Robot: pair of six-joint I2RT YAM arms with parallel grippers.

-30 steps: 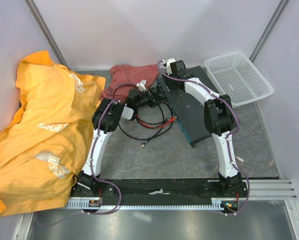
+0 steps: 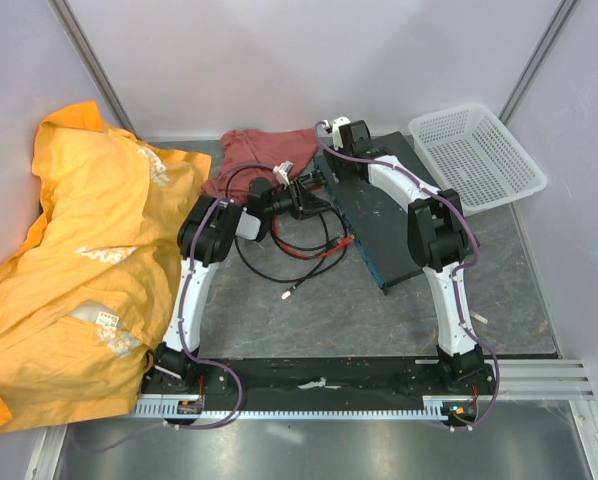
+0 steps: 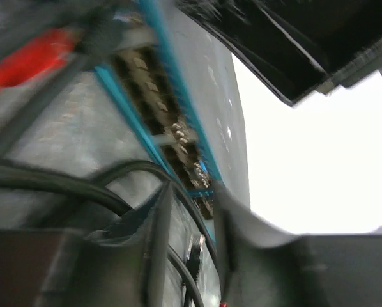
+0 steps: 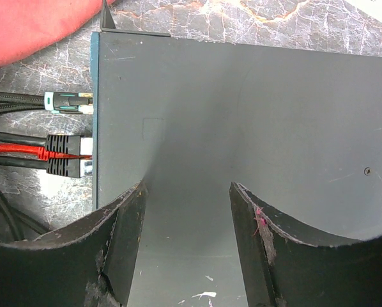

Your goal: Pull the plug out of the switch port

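Observation:
The dark switch (image 2: 379, 215) lies slanted on the table, its blue-edged port side facing left. In the right wrist view, black-booted plugs (image 4: 64, 146) with clear tips and another dark plug (image 4: 66, 101) meet that edge. My left gripper is part open beside the port row (image 3: 156, 89). A black cable (image 3: 143, 166) arches by its fingers and shows through the gap; whether they touch it I cannot tell. Over the switch's top, my right gripper stands open, only bare panel visible between its fingertips.
Looped black and red cables (image 2: 309, 250) lie left of the switch, one loose plug end (image 2: 286, 295) nearer the front. A red cloth (image 2: 259, 155) is behind, a white basket (image 2: 479, 155) at back right, orange cloth (image 2: 89, 260) at left. The front table is clear.
The left arm has shifted slightly left and toward the front. The loose plug end has slid a little forward. My right arm looks unchanged in the top view.

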